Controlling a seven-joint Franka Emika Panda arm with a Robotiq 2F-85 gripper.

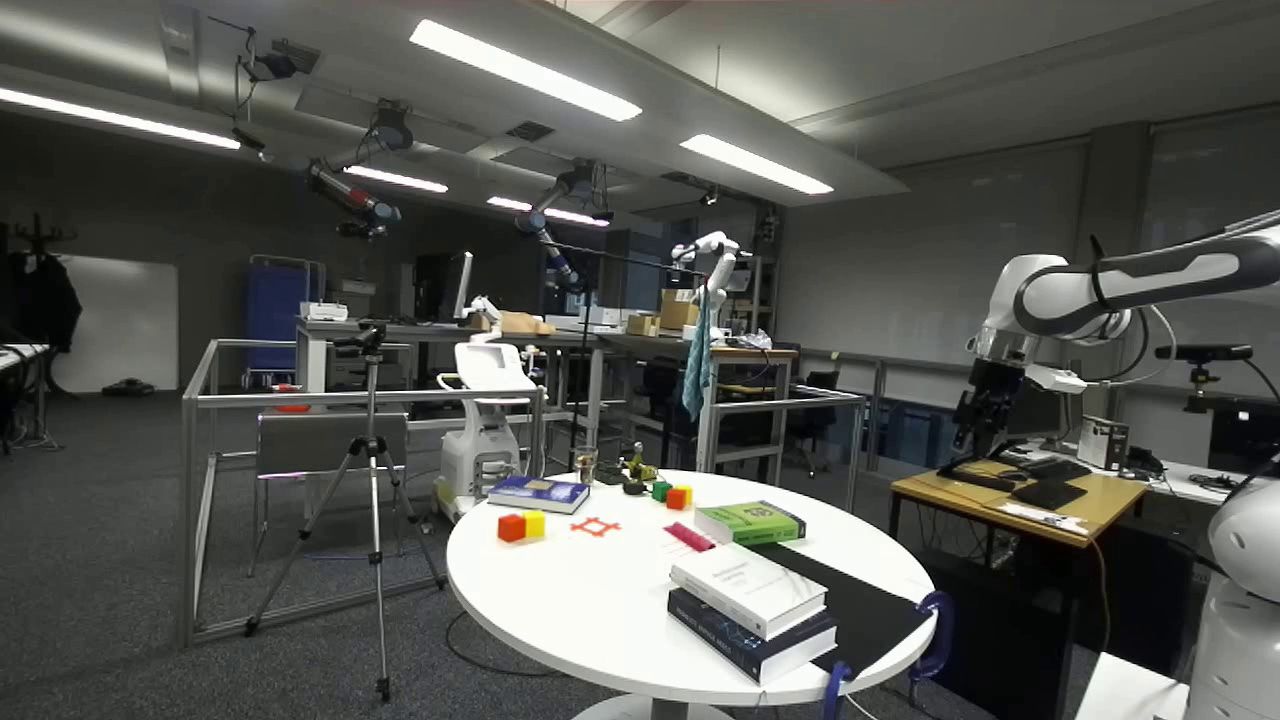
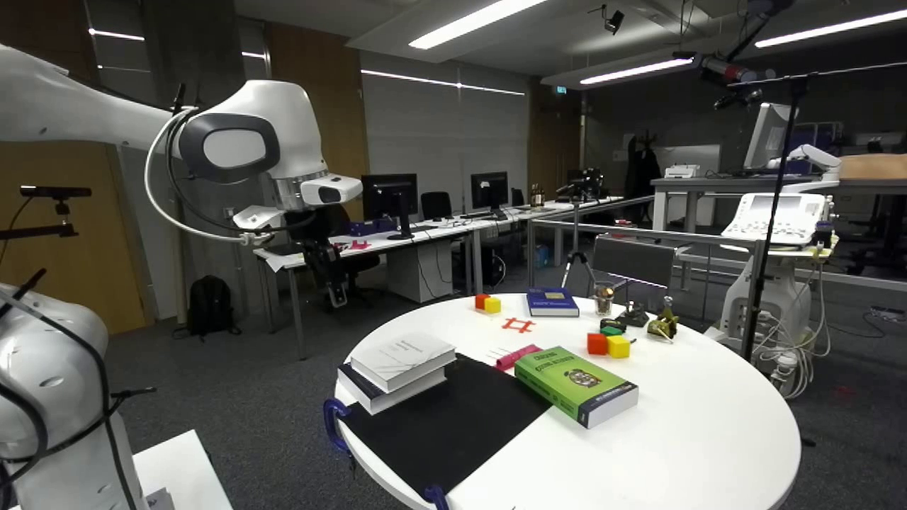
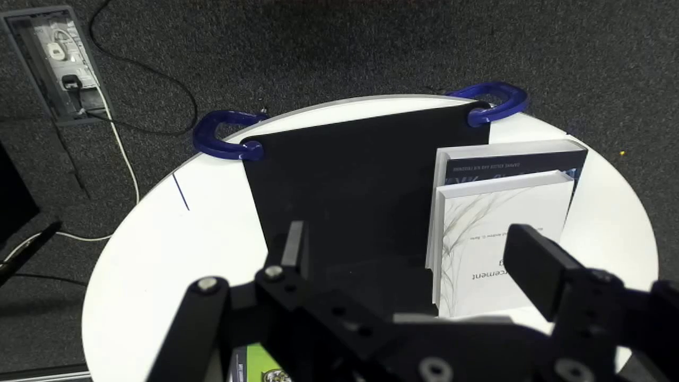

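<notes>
In the wrist view my gripper is open, its two black fingers wide apart with nothing between them. It hangs well above the round white table, touching nothing. Below it lies a black mat. Beside that, a white book rests on a dark blue book. A green book lies flat near the mat's far edge, and only its corner shows in the wrist view. Farther off is a blue book.
Blue clamps grip the mat at the table edge. Red and yellow cubes, another cluster of cubes, an orange frame, a pink object and a glass stand about. The table's front right is bare in exterior view 2.
</notes>
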